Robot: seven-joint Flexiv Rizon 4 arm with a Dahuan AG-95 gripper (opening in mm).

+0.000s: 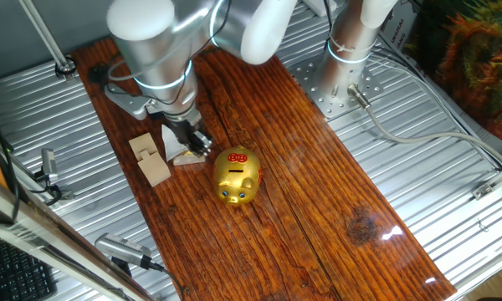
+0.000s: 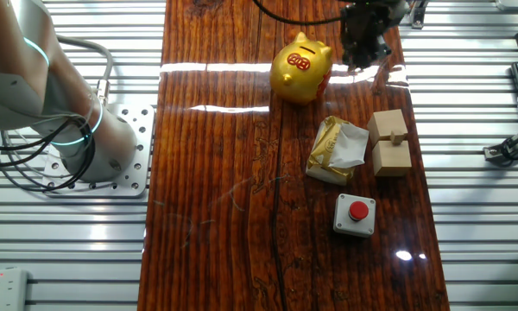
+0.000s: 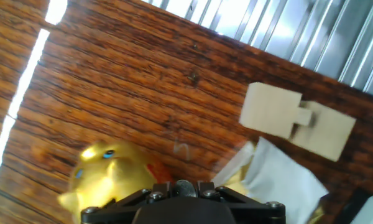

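Observation:
A gold piggy bank point(image 1: 237, 186) with red markings and a slot in its back stands on the wooden table; it also shows in the second exterior view point(image 2: 299, 78) and at the lower left of the wrist view point(image 3: 115, 182). My gripper is shut on a small round silver disc point(image 3: 185, 187), which looks like a coin. In exterior view 1 the gripper point(image 1: 202, 144) hangs just to the upper left of the pig, apart from it and above a white-and-gold packet point(image 1: 187, 158).
Two joined tan blocks point(image 2: 389, 147) lie beside the packet point(image 2: 337, 151). A grey box with a red button point(image 2: 357, 211) sits near them. Wide bare wood point(image 1: 318, 192) extends on the pig's other side. The robot base point(image 1: 335, 84) stands beyond the table edge.

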